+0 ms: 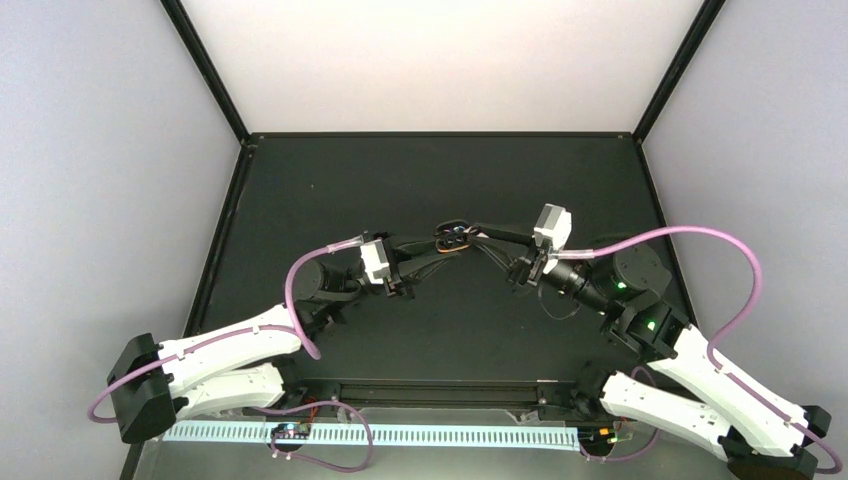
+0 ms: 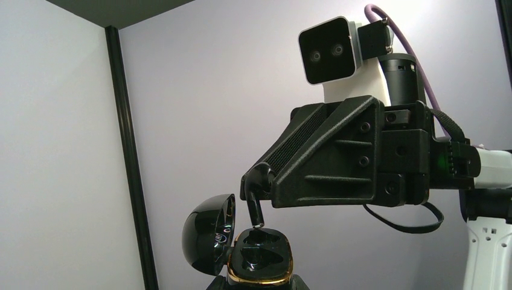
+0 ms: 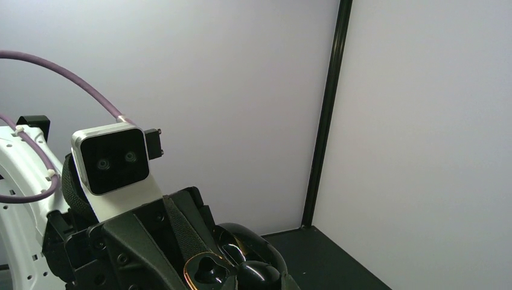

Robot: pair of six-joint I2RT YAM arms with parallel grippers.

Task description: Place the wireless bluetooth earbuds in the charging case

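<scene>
The black charging case (image 2: 259, 257), edged in gold, is in my left gripper (image 1: 436, 246), which is shut on it in the air. Its rounded lid (image 2: 202, 238) stands open. From the right, my right gripper (image 1: 476, 232) reaches over the case, shut on a black earbud (image 2: 256, 190). The earbud's stem points down; its lower end is at the top of the case, and I cannot tell whether it touches. In the right wrist view the earbud (image 3: 258, 275) partly covers the case (image 3: 208, 270). Whether the case's slots hold anything is unclear.
Beneath both arms the dark tabletop (image 1: 450, 340) is bare. White walls and black frame posts (image 1: 215, 240) surround it. Purple cables (image 1: 735, 240) loop along both arms.
</scene>
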